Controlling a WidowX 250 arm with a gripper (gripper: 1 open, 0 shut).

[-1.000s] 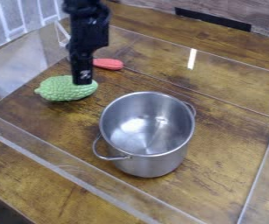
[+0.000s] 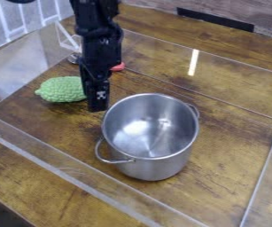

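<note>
My black gripper hangs low over the wooden table, just right of a green bumpy vegetable, its fingertips near that vegetable's right end. Whether anything is between the fingers is unclear. A large steel pot with two side handles stands to the front right of the gripper. A small red object lies behind the arm, partly hidden.
Clear plastic walls border the work area on the left, front and right. Bare wood lies behind and right of the pot. A metal item stands partly hidden behind the arm at upper left.
My gripper has come down from higher up to beside the vegetable's right end. The pot and vegetable look unmoved.
</note>
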